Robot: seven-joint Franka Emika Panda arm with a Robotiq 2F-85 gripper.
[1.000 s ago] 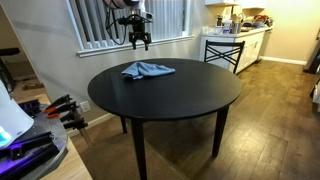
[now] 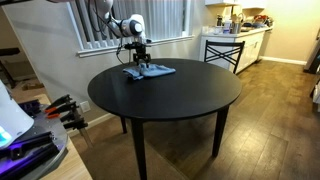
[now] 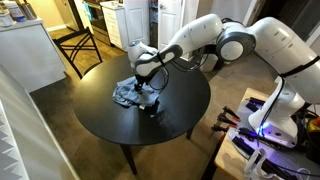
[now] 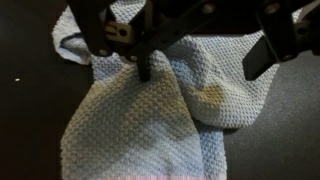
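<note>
A light blue knitted cloth [image 2: 156, 70] lies rumpled on the round black table [image 2: 190, 90], toward its far left part. My gripper [image 2: 141, 64] is low over the cloth, pointing down. In the wrist view, its fingers [image 4: 145, 62] are spread wide with the folded cloth [image 4: 130, 125] beneath; one fingertip sits right over or against a fold. Whether it touches is hard to tell. In exterior view 2, the gripper partly hides the cloth [image 3: 126, 93].
Beyond the table stands a black chair [image 2: 222, 54]. A window with blinds is on the wall behind. The rest of the tabletop is mostly bare. A small pale speck [image 4: 17, 79] shows on the table in the wrist view.
Over the last second my gripper has come down from high above the table to the cloth. The cloth looks unmoved.
</note>
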